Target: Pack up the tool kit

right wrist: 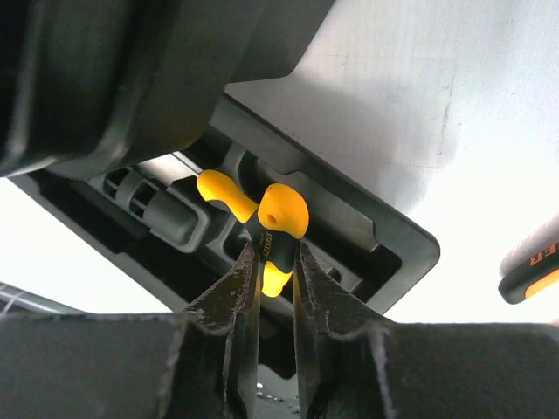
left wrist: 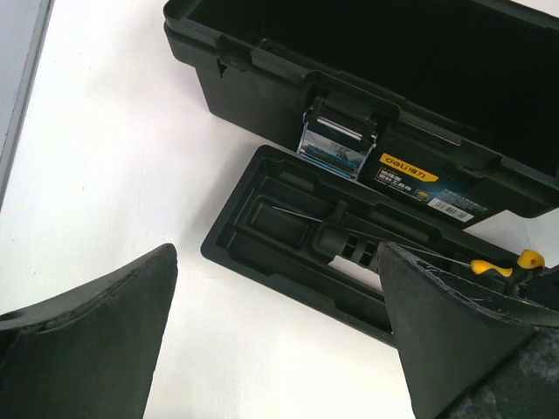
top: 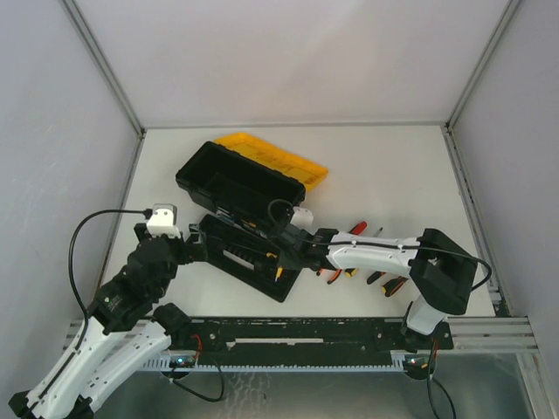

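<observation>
The black tool box point(top: 236, 179) stands open. Its black inner tray point(left wrist: 262, 278) lies on the table in front of it, slanted. A long screwdriver's thin shaft point(left wrist: 301, 215) lies along the tray, leading to a yellow-and-black handle point(left wrist: 491, 267). Over the tray's right end, my right gripper is shut on a yellow-and-black screwdriver handle point(right wrist: 283, 210). A second yellow part point(right wrist: 224, 193) shows beside it; whether they belong to one tool is unclear. My left gripper point(top: 194, 243) stands open left of the tray, nothing between its fingers.
The yellow lid point(top: 284, 161) is behind the box. Red-handled pliers point(top: 358, 229) and several other tools lie right of the tray, partly under my right arm. The box's front wall point(right wrist: 201, 78) is close to my right gripper. Table is clear left of the tray.
</observation>
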